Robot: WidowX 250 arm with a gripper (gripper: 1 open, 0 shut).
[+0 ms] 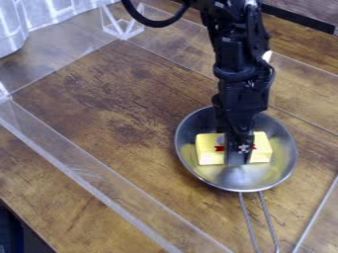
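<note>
A steel pan (pixel 238 176) with a long wire handle sits on the wooden table at the right. In it lies a yellow block (pixel 209 149) with a red-and-white label. My black gripper (pixel 235 148) reaches down from above over the middle of the block, hiding part of it. Its fingertips are dark and small against the block, and the detail of their spread is hard to make out.
Bare wooden table (pixel 106 109) fills the left and centre. A clear plastic piece (pixel 122 22) stands at the back, with transparent edging along the left and lower right.
</note>
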